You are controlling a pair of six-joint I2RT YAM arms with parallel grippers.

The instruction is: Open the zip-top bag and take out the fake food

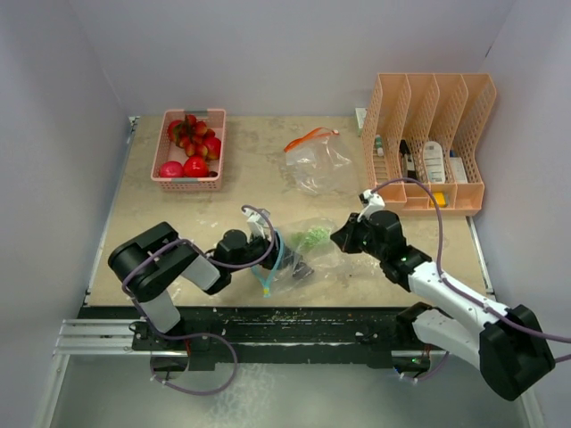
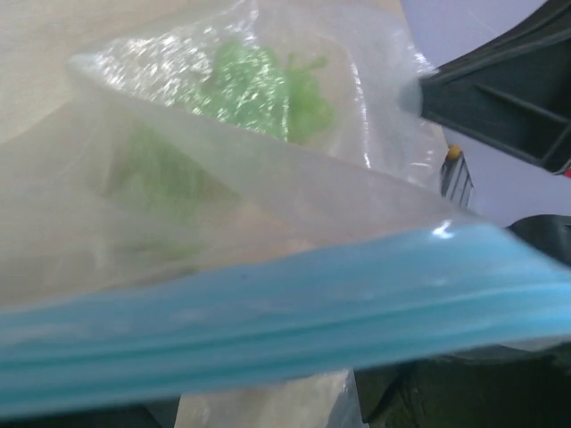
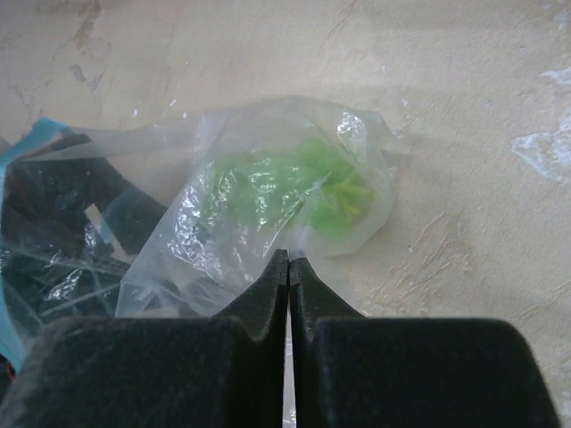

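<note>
The clear zip top bag (image 1: 330, 259) lies on the table, its blue zip strip (image 2: 294, 294) running across the lower part of the left wrist view. A bunch of green fake grapes (image 3: 308, 183) shows through the plastic. My left gripper (image 1: 290, 259) is open, its fingers past the blue strip and seen through the film in the right wrist view, seemingly inside the bag. At the bag's far end my right gripper is shut, with thin film gathered at its fingertips.
A pink basket (image 1: 189, 185) holding red fake food stands at the back left. Behind the bag lies another clear bag with an orange strip (image 1: 310, 138). The orange divided organizer (image 1: 477, 147) fills the back right.
</note>
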